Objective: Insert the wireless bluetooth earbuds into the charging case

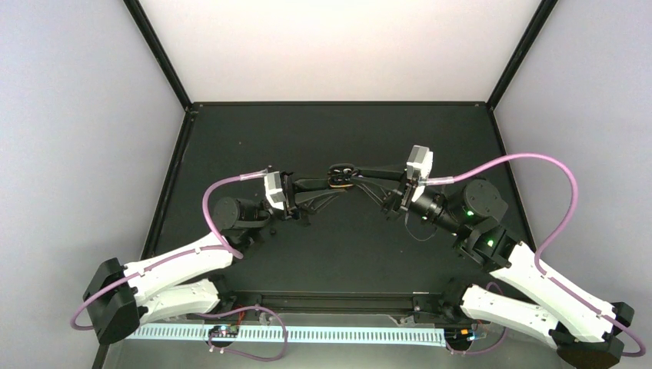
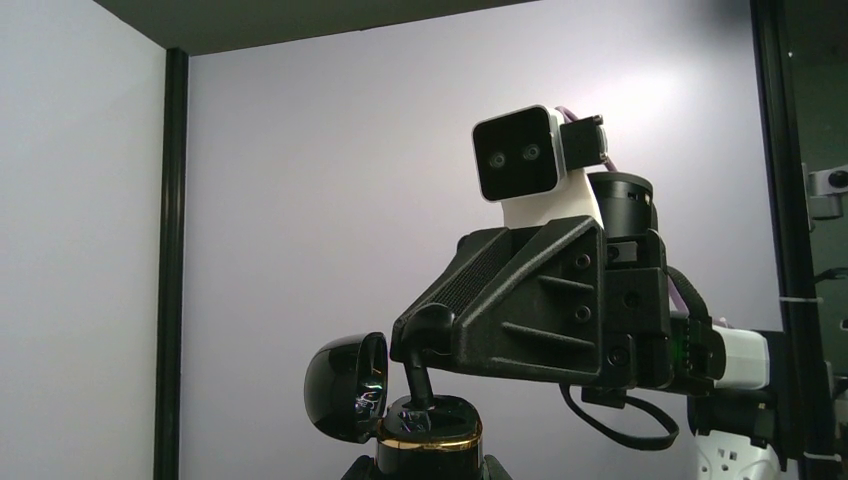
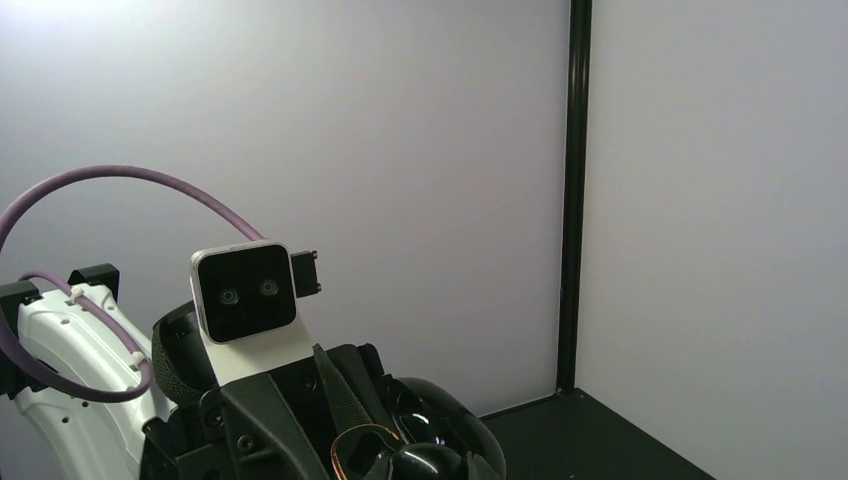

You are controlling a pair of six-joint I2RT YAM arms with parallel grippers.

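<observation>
In the left wrist view, the glossy black charging case [image 2: 430,428] with a gold band stands in my left gripper, which is shut on its body. Its lid [image 2: 345,388] hangs open to the left. A black earbud [image 2: 420,370] is at the right gripper's tips, its stem pointing down into the case top. In the right wrist view the rounded earbud [image 3: 428,461] lies between the fingertips of my right gripper; whether they grip it cannot be made out. From above, both grippers meet at the case [image 1: 340,174].
The dark table [image 1: 330,254] around the arms is bare. Pale walls with black frame posts [image 3: 574,200] enclose it. Each wrist camera, such as the right arm's camera [image 2: 517,153], stands close to the other arm.
</observation>
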